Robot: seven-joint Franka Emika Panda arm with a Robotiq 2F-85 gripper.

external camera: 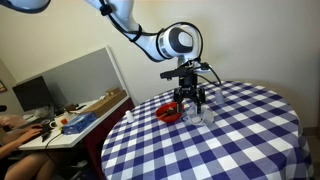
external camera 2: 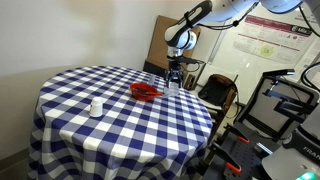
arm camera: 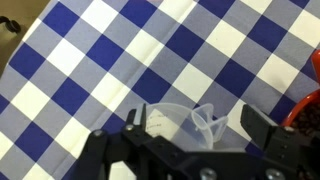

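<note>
A clear, see-through container (arm camera: pixel 178 118) shows at the bottom of the wrist view, on the checkered tablecloth. My gripper stands open over it, with its two dark fingers apart on either side of the view of the container. Exterior view 1 has the gripper (external camera: pixel 189 106) low over the table, with the clear container (external camera: pixel 203 115) right by it. Whether the fingers touch the container cannot be told. Close beside it sits a red bowl (external camera: pixel 168 112); its rim (arm camera: pixel 313 101) enters the wrist view at the right, with dark contents inside.
A small white bottle-like object (external camera 2: pixel 96 107) stands apart on the blue-and-white tablecloth (external camera 2: pixel 130 133). Another pale clear object (external camera: pixel 218 97) is behind the gripper. The near part of the table is clear. A desk with a monitor (external camera: pixel 62 82) stands at the left.
</note>
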